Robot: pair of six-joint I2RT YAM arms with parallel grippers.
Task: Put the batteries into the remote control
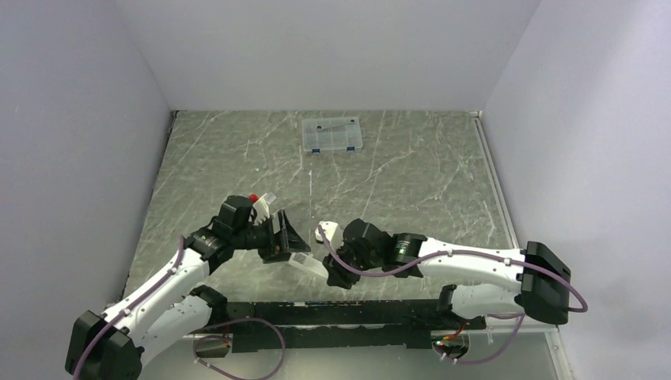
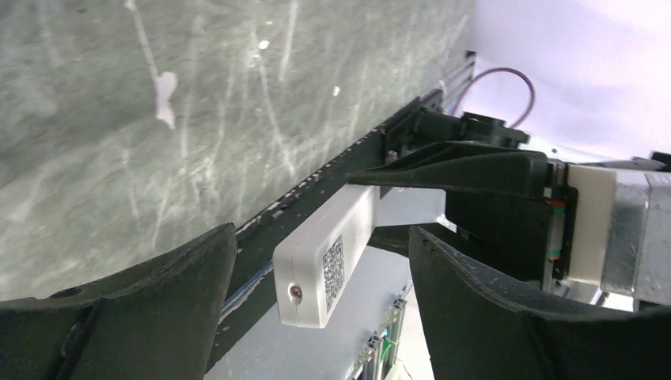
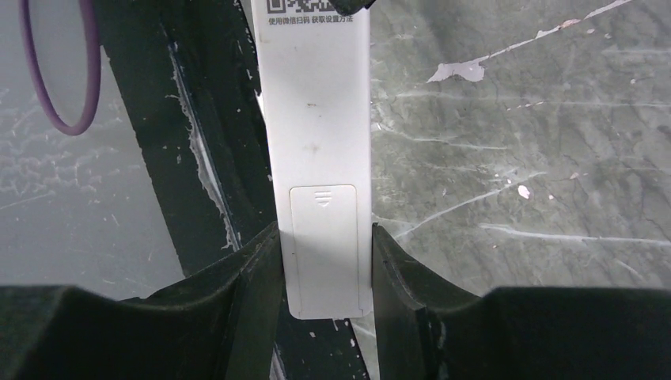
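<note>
A white remote control (image 1: 308,264) is held up near the table's front edge. My right gripper is shut across its sides, close to the end with the closed battery cover (image 3: 324,253). In the left wrist view the remote's far end, with a small hole and a QR code, points toward my left gripper (image 1: 294,252). That gripper is part open, its fingers (image 2: 178,293) spread wider than the remote, which appears between them without clear contact. A dark tip of the left gripper shows at the top of the right wrist view. No loose batteries can be made out.
A clear compartment box (image 1: 332,134) with blue latches stands at the back middle of the table. Most of the marbled table (image 1: 419,174) is bare. A dark strip (image 1: 340,314) runs along the front edge, and purple cables hang from both arms.
</note>
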